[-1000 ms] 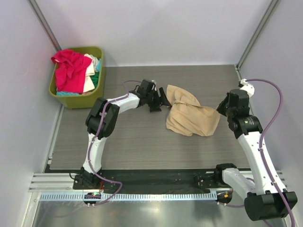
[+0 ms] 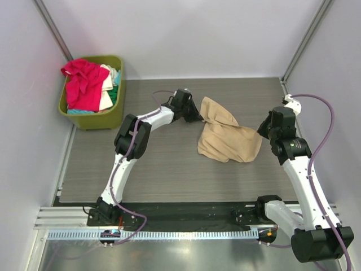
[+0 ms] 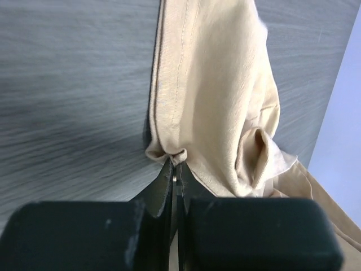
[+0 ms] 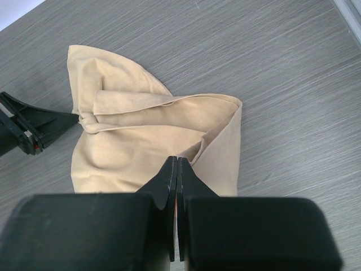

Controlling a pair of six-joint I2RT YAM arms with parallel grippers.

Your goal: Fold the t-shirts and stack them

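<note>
A beige T-shirt (image 2: 228, 141) lies loosely folded and creased in the middle-right of the table, seen also as cloth (image 3: 208, 84) in the left wrist view and (image 4: 130, 147) in the right wrist view. My left gripper (image 2: 201, 119) is shut at the shirt's upper left edge, its fingertips pinched on a small fold of the cloth in the left wrist view. My right gripper (image 2: 260, 132) is shut on the shirt's right end, with the cloth held between its fingertips.
A green basket (image 2: 113, 118) holding red, white and teal clothing stands at the back left. The grey table (image 2: 163, 175) is bare at centre left and front. Walls border the back and both sides.
My left gripper has moved to the shirt's upper left edge and gone from open to shut there. The right arm and the shirt look nearly unchanged.
</note>
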